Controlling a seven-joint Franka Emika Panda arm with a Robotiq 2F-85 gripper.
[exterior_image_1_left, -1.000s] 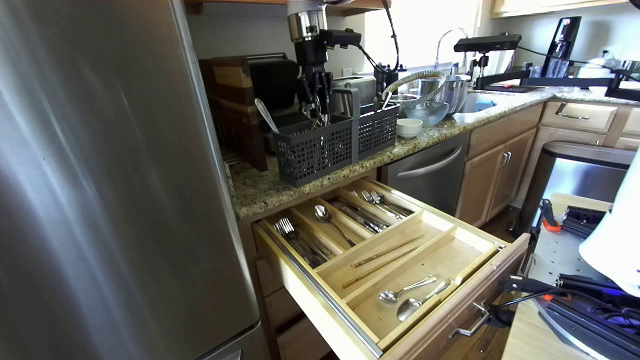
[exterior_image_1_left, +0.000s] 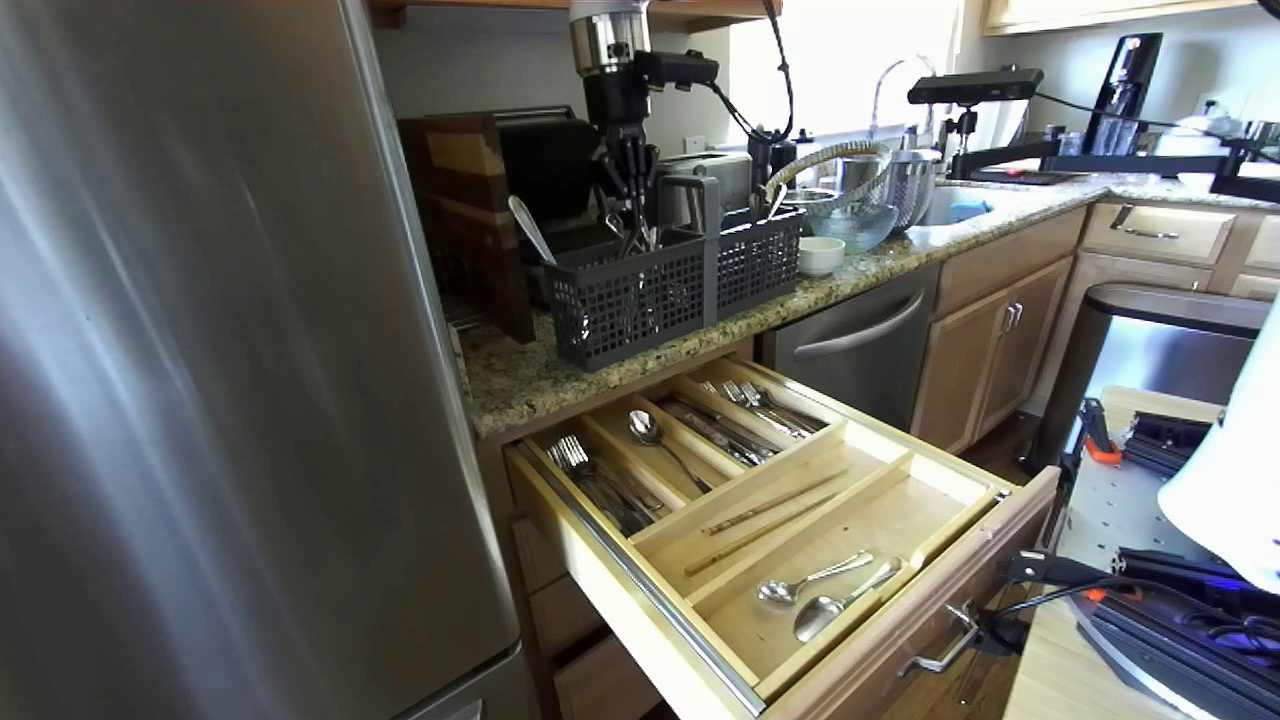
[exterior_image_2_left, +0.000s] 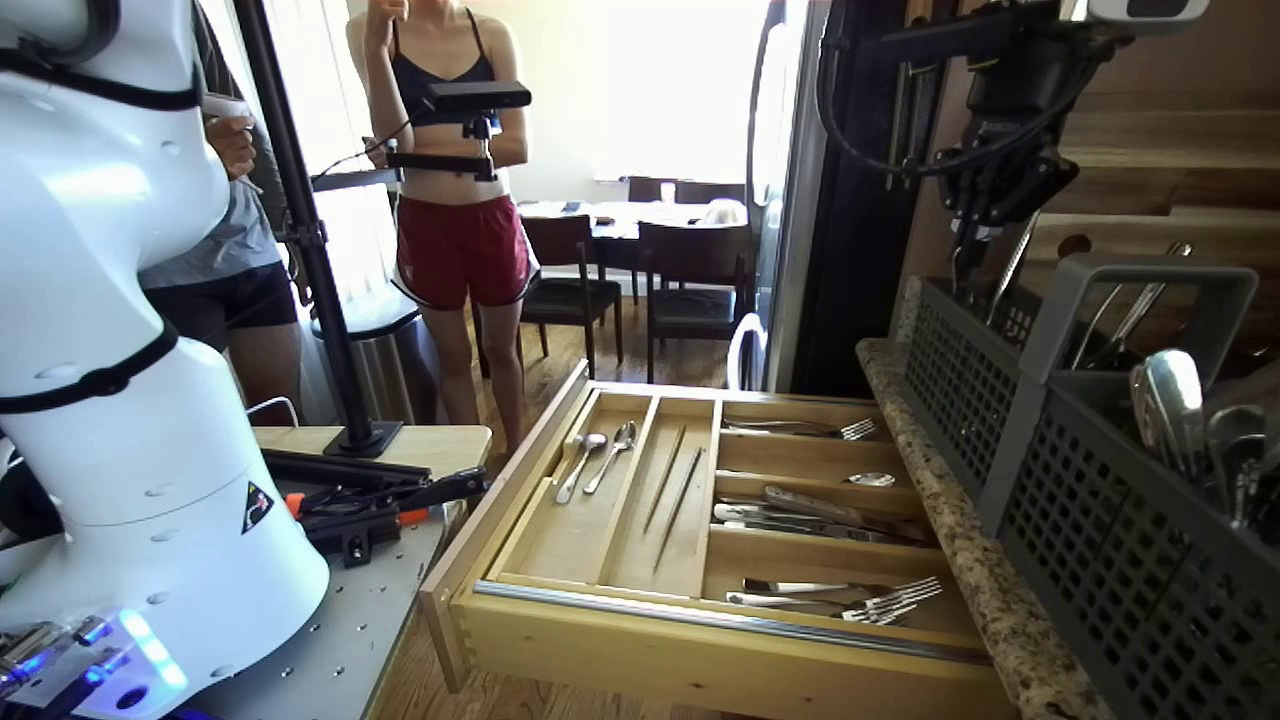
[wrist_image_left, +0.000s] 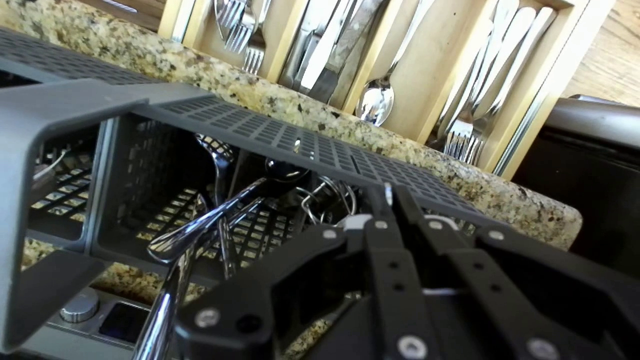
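Note:
My gripper (exterior_image_1_left: 645, 235) points down into the near-left section of the grey cutlery basket (exterior_image_1_left: 633, 314) on the counter. In the wrist view its fingers (wrist_image_left: 384, 231) are close together, with a thin silver utensil (wrist_image_left: 388, 194) showing between the tips. Which kind of utensil cannot be told; its lower part is hidden in the basket. Loose in the same section lie crossed silver utensils (wrist_image_left: 207, 225) and a wire whisk-like piece (wrist_image_left: 327, 195). Below the counter, the open wooden drawer (exterior_image_2_left: 564, 546) holds forks (exterior_image_2_left: 894, 598), knives (exterior_image_2_left: 792, 514), spoons (exterior_image_2_left: 588, 462) and chopsticks (exterior_image_2_left: 678, 504) in separate compartments.
The basket's handle (exterior_image_1_left: 708, 192) rises beside the gripper. Wooden boards (exterior_image_1_left: 510, 228) stand behind on the left, and a white bowl (exterior_image_1_left: 821, 256) touches or nearly touches the basket's right end. A fridge (exterior_image_1_left: 240, 360) borders the left. Two people stand beyond the drawer.
My gripper has shifted slightly, staying over the same basket section. The basket's right end sits a little farther right. The drawer's contents look the same.

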